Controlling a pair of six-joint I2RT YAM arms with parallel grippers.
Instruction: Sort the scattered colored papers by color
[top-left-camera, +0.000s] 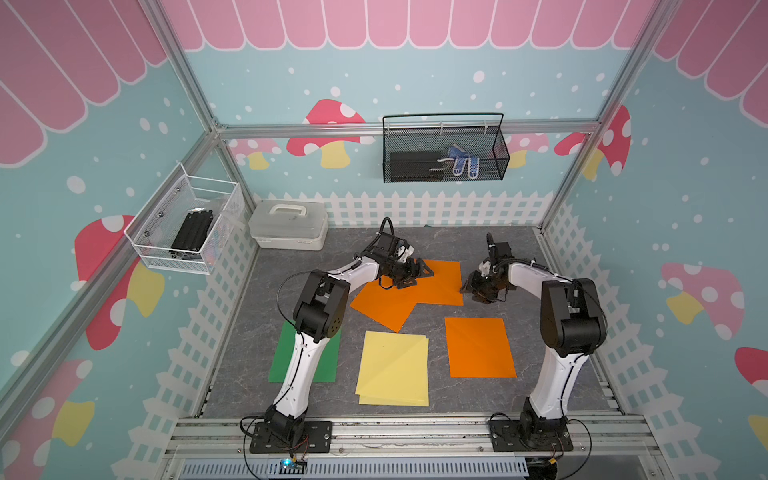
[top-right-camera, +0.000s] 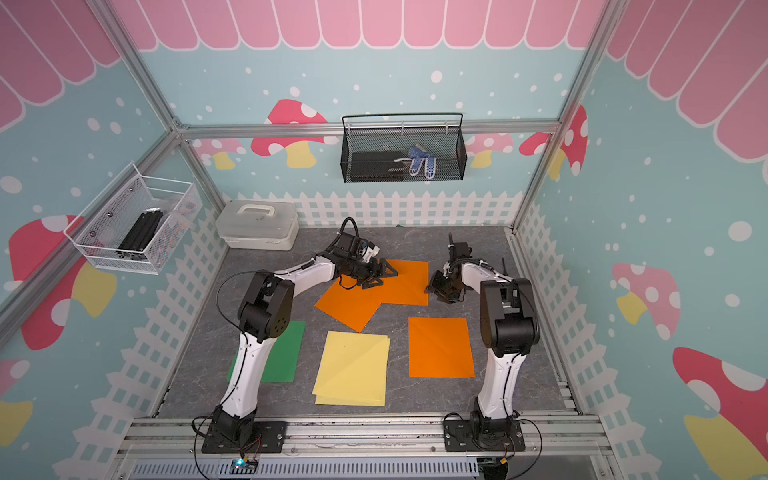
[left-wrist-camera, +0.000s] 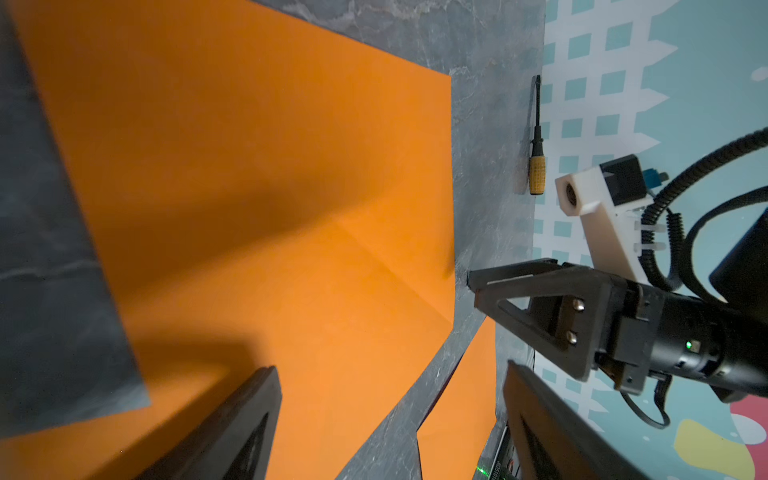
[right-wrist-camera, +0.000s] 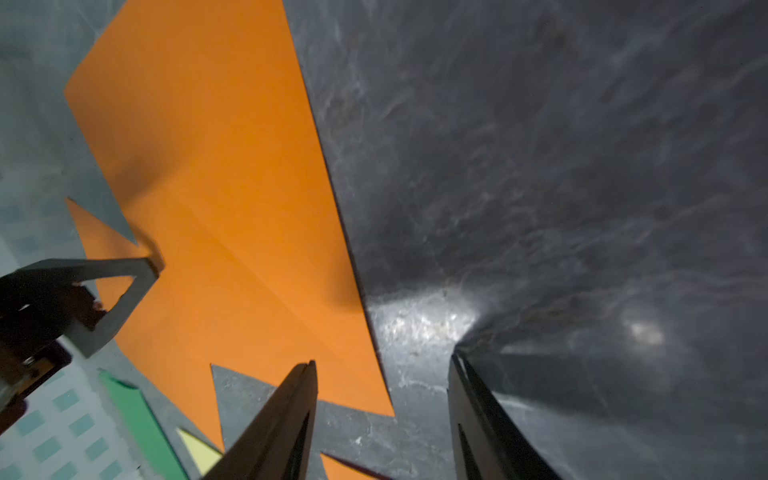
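Note:
Two orange sheets lie overlapping at the back middle: a tilted left sheet (top-left-camera: 384, 305) and a squarer right sheet (top-left-camera: 445, 280). My left gripper stands open over them, fingers apart, with nothing gripped. By the right sheet's edge is my right gripper; its fingers are apart, and the sheet's corner shows between and beyond them, not visibly pinched. Whether its tips touch the table cannot be told. Nearer the front lie a separate orange sheet (top-left-camera: 480, 348), a stack of yellow sheets (top-left-camera: 392, 368) and green paper (top-left-camera: 325, 360), partly hidden by the left arm.
A lidded white box (top-left-camera: 288, 225) stands at the back left corner. A screwdriver (left-wrist-camera: 537, 164) lies along the right wall. Wire baskets hang on the walls, a black one (top-left-camera: 445, 164) and a white one (top-left-camera: 188, 232). Bare grey table separates the front papers.

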